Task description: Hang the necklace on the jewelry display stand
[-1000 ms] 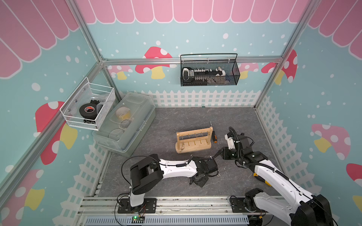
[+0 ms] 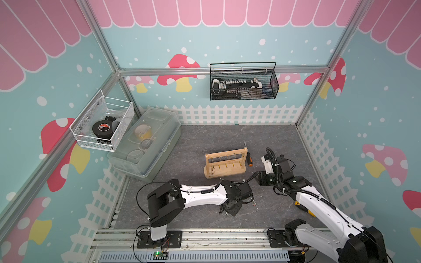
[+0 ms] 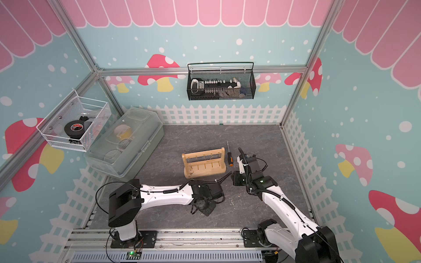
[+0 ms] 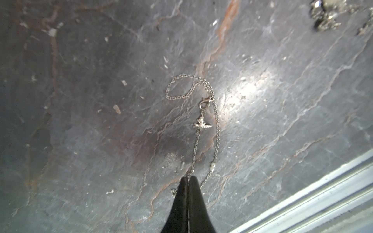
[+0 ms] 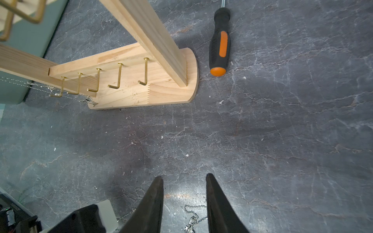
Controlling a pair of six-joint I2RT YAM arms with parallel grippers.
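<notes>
A silver chain necklace (image 4: 201, 124) with a star-like pendant lies on the table below my left gripper, which is shut with its tips over the chain; whether any chain is pinched cannot be seen. More chain (image 4: 326, 15) lies at the left wrist view's upper right. The wooden display stand (image 2: 224, 171) stands at mid-table, brass hooks (image 5: 145, 69) along it, a chain hanging at its left end. My right gripper is parted, pointing down right of the stand, with nothing seen between its fingers and loose chains (image 5: 192, 217) beyond them.
A screwdriver (image 5: 220, 42) lies right of the stand. A lidded translucent box (image 2: 144, 153) fills the left side. A yellow-and-black object (image 2: 310, 212) is partly under the right arm. The back of the table is clear.
The left arm has shifted slightly to the left in the top left view. The right arm looks unmoved.
</notes>
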